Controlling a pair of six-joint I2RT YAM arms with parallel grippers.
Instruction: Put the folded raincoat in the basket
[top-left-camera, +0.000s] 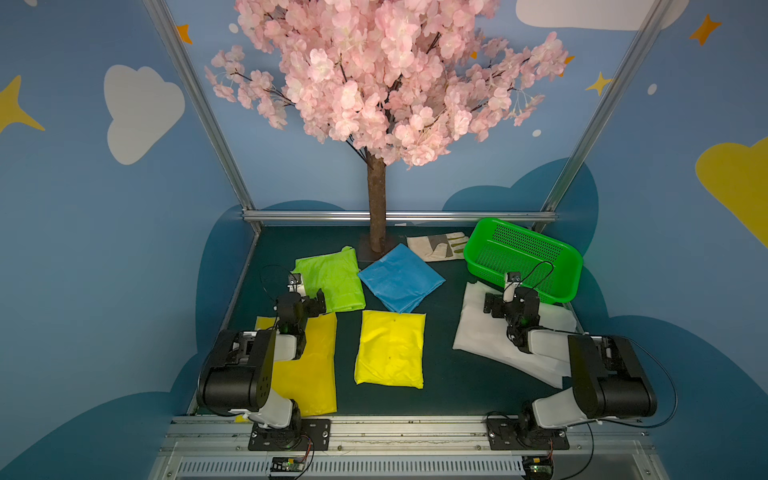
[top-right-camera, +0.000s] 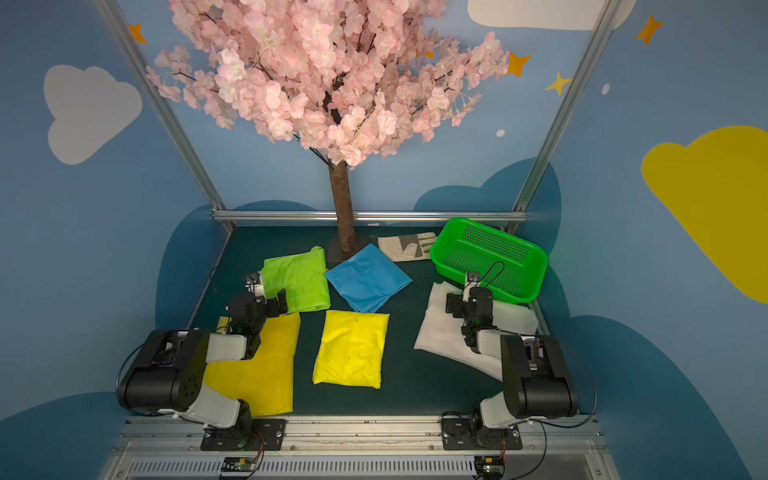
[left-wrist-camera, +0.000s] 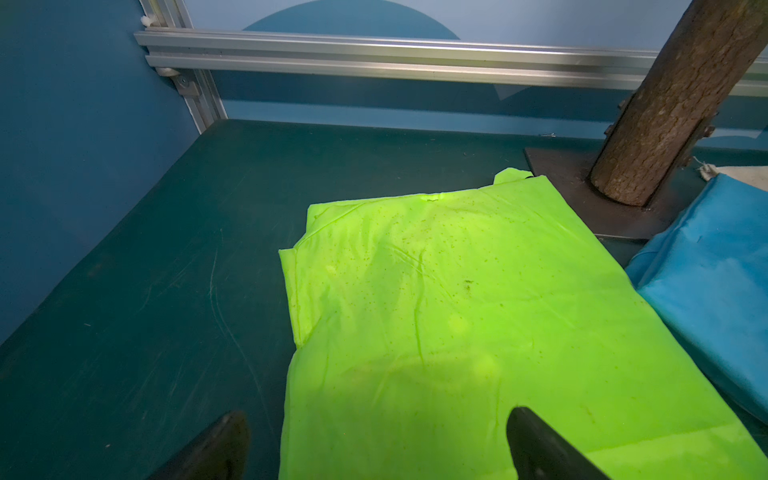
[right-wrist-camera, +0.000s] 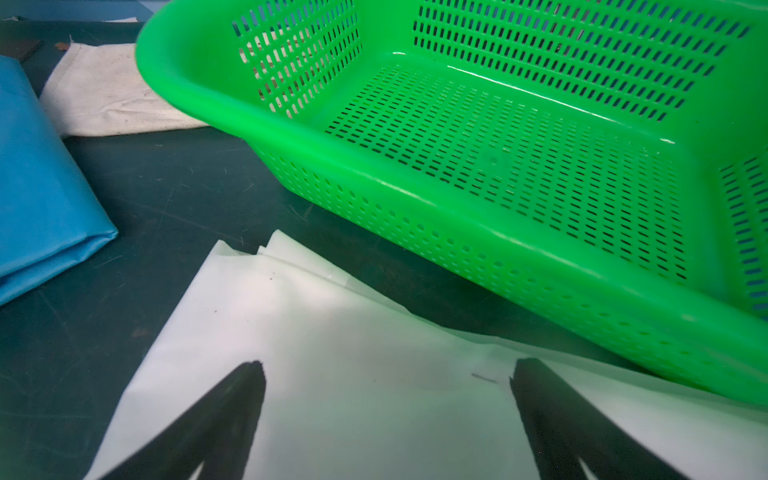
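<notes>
Folded sheets of raincoat-like material lie flat on the dark green table: lime green (top-left-camera: 336, 276), blue (top-left-camera: 401, 278), bright yellow (top-left-camera: 390, 349), darker yellow (top-left-camera: 316, 368) and white (top-left-camera: 480, 324). Which one is the raincoat cannot be told. At the back right stands the green basket (right-wrist-camera: 496, 160), empty inside. My left gripper is open above the near-left part of the lime green sheet, nothing between its fingers. Over the white sheet, just in front of the basket, my right gripper also stands open and empty.
A tree trunk (top-left-camera: 377, 200) on a dark base plate rises at the back middle. Beside it, a pale work glove (top-left-camera: 437, 246) lies near the basket's left end. Bare table (top-left-camera: 444, 360) shows between the bright yellow and white sheets.
</notes>
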